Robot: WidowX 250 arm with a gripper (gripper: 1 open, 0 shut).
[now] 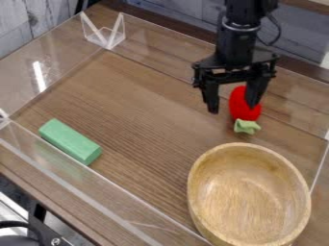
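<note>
My black gripper (232, 77) hangs at the upper right, its fingers spread wide on either side of a red strawberry-like object (244, 104) with a green top (245, 126). The left fingers end left of the red object; the right ones overlap its upper part. Whether they touch it I cannot tell.
A large wooden bowl (245, 202) fills the lower right. A green block (71, 140) lies at the lower left. A clear plastic corner piece stands at the back left. The middle of the table is clear.
</note>
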